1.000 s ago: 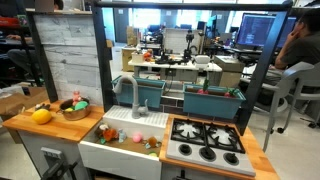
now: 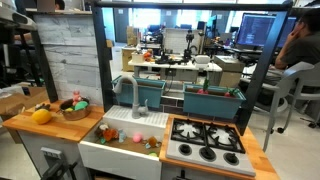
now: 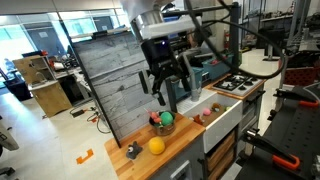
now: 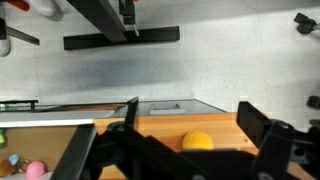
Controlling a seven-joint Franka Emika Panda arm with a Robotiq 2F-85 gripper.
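My gripper (image 3: 173, 97) hangs fingers-down above the left end of the wooden counter, open and with nothing between its fingers. A round yellow object (image 3: 157, 145) rests on the counter well below it. The wrist view shows this yellow object (image 4: 197, 140) at the lower middle, partly cut off by the gripper body. Near it stands a brown bowl (image 2: 74, 112) holding colourful items, one of them green (image 3: 166, 117). In exterior view 1 only part of the arm shows, at the upper left edge.
A white sink (image 2: 118, 158) holds several colourful pieces beneath a grey faucet (image 2: 135, 95). To its right is a stove (image 2: 208, 145). Teal bins (image 2: 210, 104) hang behind, and a grey plank wall (image 2: 70, 58) rises behind the bowl. Open floor lies beyond the counter.
In exterior view 1 the arm has come into view at the upper left, where little or none of it showed before. The yellow object, bowl and sink pieces look unmoved.
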